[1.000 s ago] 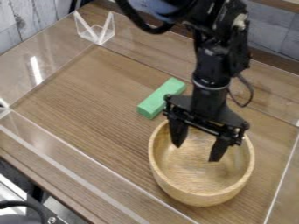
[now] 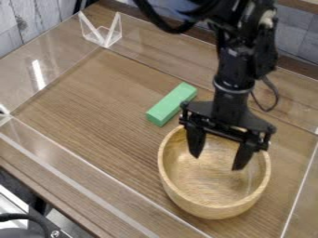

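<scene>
My black gripper (image 2: 217, 144) reaches down from the top right over a large round tan bowl (image 2: 214, 192). Its two fingers stand wide apart, open, with their tips at the bowl's rear part, one toward the left side and one toward the right. I see nothing held between them. The bowl's floor looks empty where it shows; part of the back rim is hidden behind the gripper.
A green block (image 2: 172, 103) lies on the wooden table (image 2: 74, 121) behind the bowl, to the left of the arm. A clear plastic stand is at the back left. The table's left half is mostly clear.
The gripper has shifted slightly over the bowl. The bowl and green block look unmoved.
</scene>
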